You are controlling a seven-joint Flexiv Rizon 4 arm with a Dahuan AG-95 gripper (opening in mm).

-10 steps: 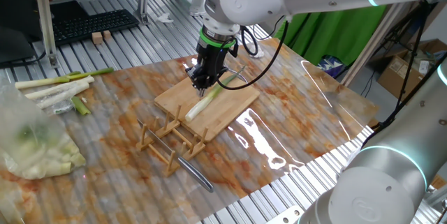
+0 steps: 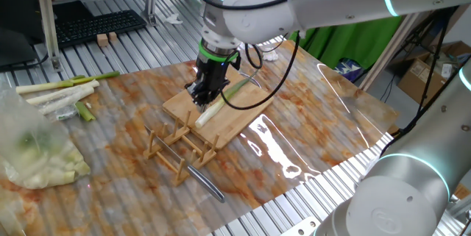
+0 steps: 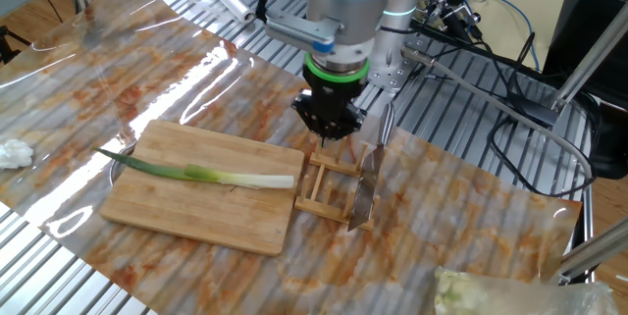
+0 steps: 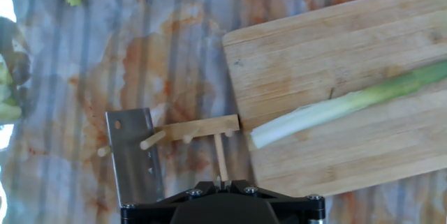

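Observation:
A leek [image 3: 221, 175], white at one end and green at the other, lies along the wooden cutting board [image 3: 196, 225]. Beside the board's end stands a small wooden peg rack [image 2: 182, 164]. Across it rests a knife [image 3: 368, 183] with a broad steel blade and a metal handle [image 2: 207, 184]. My gripper [image 3: 324, 140] hangs above the table near the rack and the board's end, touching neither as far as I can see. From the wrist, the gripper looks shut, its fingertips together and nothing visible between them. The knife's handle is out of the wrist view.
At the left of exterior view 1, a clear plastic bag [image 2: 40, 151] of vegetables sits near loose leek pieces [image 2: 70, 93]. A keyboard [image 2: 99, 24] and two small wooden blocks [image 2: 107, 39] lie behind. The marbled sheet [image 2: 110, 206] has free room in front of the rack.
The gripper has shifted left in exterior view 1, from over the leek toward the rack side, and slightly lower. The leek, board, rack and knife have stayed put.

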